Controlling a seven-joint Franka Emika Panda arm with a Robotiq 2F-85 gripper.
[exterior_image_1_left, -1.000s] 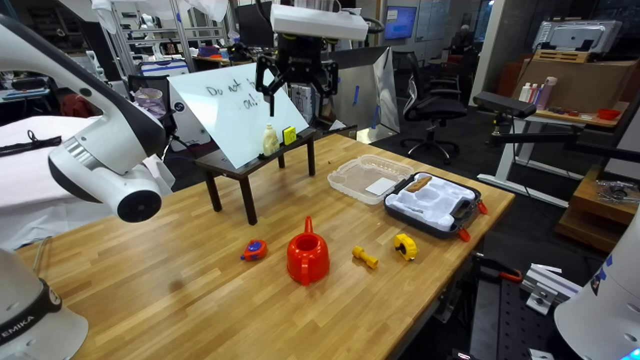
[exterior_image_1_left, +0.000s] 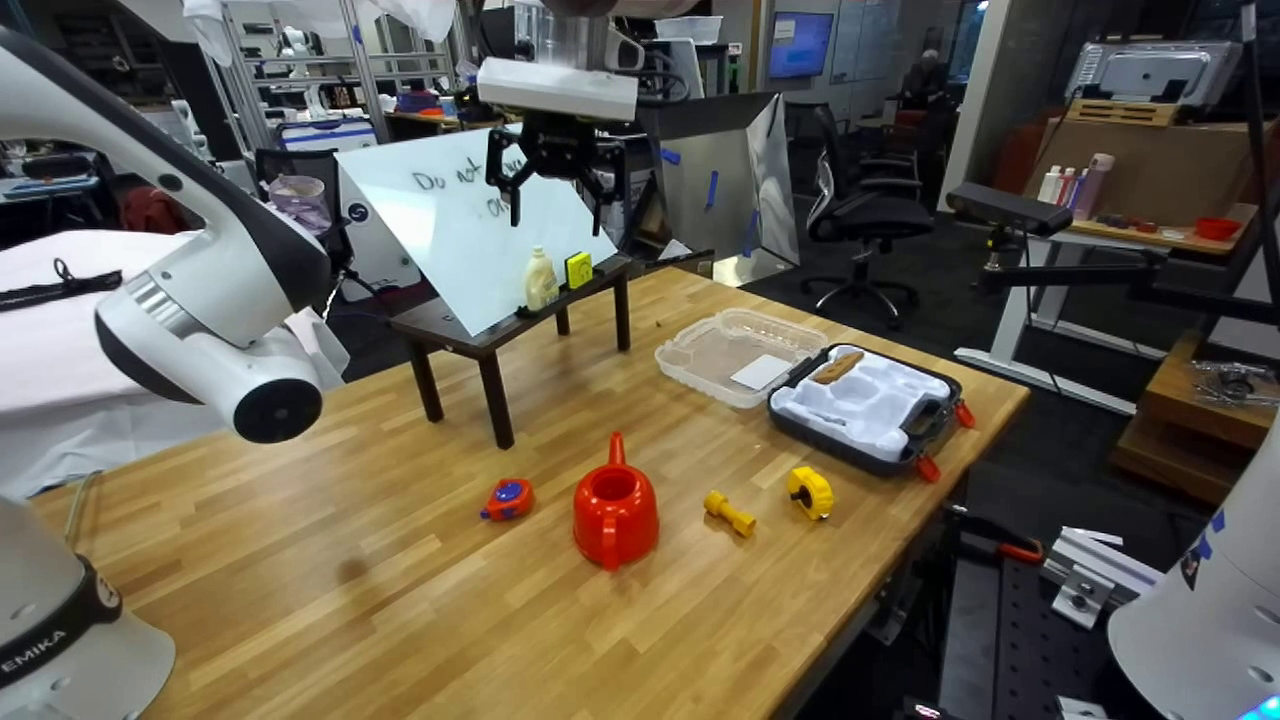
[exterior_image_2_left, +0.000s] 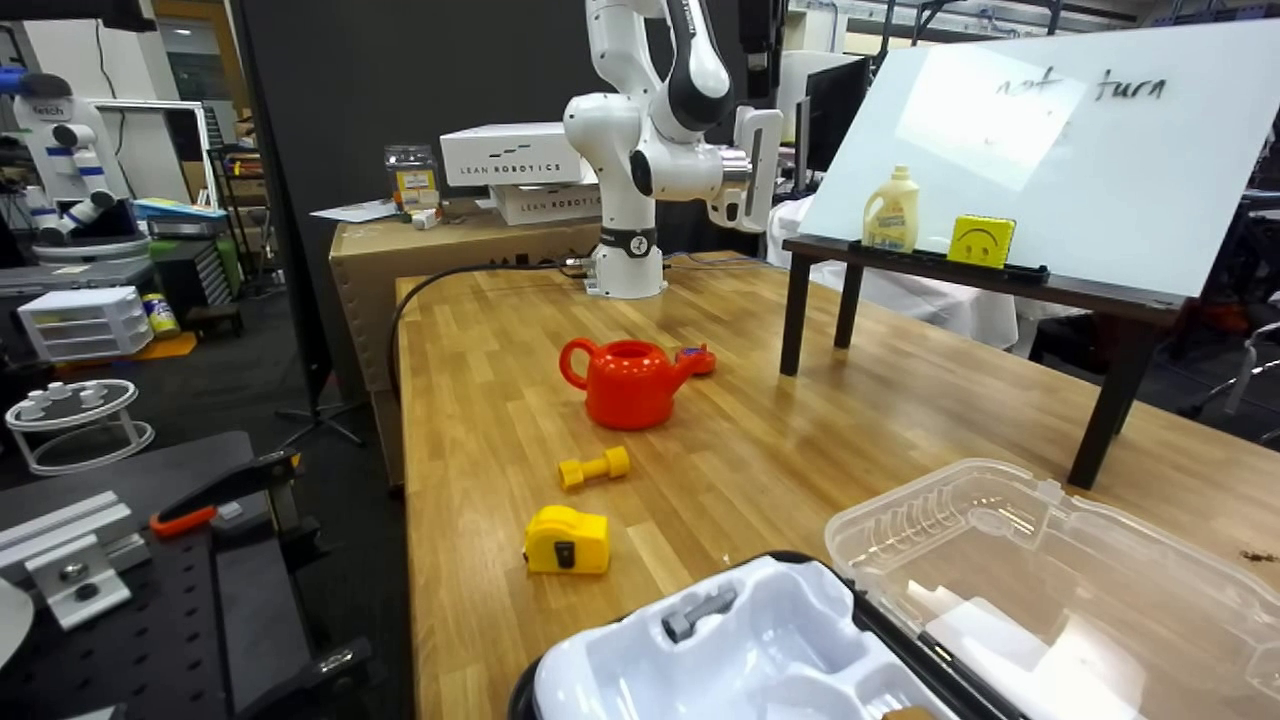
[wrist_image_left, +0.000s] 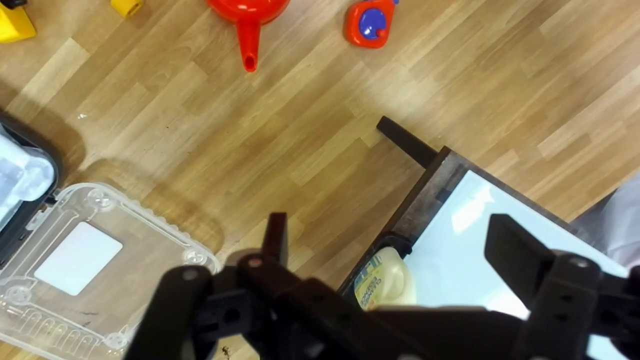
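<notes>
High over the wooden table, my gripper (exterior_image_1_left: 555, 222) is open, its two dark fingers wide apart with nothing between them. In the first exterior view it hangs in front of the slanted whiteboard (exterior_image_1_left: 420, 192), above the cream bottle (exterior_image_1_left: 540, 280) and the yellow smiley block (exterior_image_1_left: 578, 270) on the dark stand. From the wrist, the bottle (wrist_image_left: 387, 279) shows below the gap between the fingers, partly covered by the gripper body. The smiley block is hidden there. A red teapot (exterior_image_1_left: 614, 516) and a red-and-blue tape measure (exterior_image_1_left: 509, 499) sit on the table.
Towards the right edge lie a yellow dumbbell-shaped piece (exterior_image_1_left: 729, 514) and a yellow tape measure (exterior_image_1_left: 811, 492). An open case (exterior_image_1_left: 864, 408) with a white insert and clear lid (exterior_image_1_left: 732, 348) stands behind them. A second white arm (exterior_image_2_left: 678, 156) is at the far end. The table's near-left area is bare.
My gripper has shifted left in the first exterior view and turned a little, so both fingers now show apart. The objects on the table and stand have stayed put.
</notes>
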